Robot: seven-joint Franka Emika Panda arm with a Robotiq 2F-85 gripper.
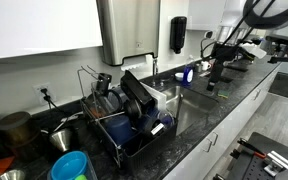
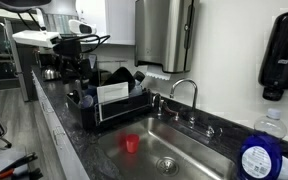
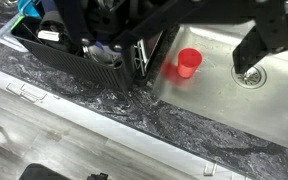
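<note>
A red cup [image 3: 189, 62] stands in the steel sink [image 2: 184, 143], near the side by the dish rack; exterior view 2 shows the same red cup [image 2: 132, 143] there. My gripper hangs above the counter and sink, well clear of the cup. Its dark fingers are spread wide at the top of the wrist view, and nothing is between them. In exterior view 1, the cup is hidden behind the sink's edge.
A black dish rack [image 1: 149, 140] full of pans and utensils sits beside the sink. Over the basin reaches a faucet [image 2: 184, 90]. A clear bottle with a blue label [image 2: 261, 150] stands at the sink's far end. Bare dark counter [image 3: 144, 112] runs along the front.
</note>
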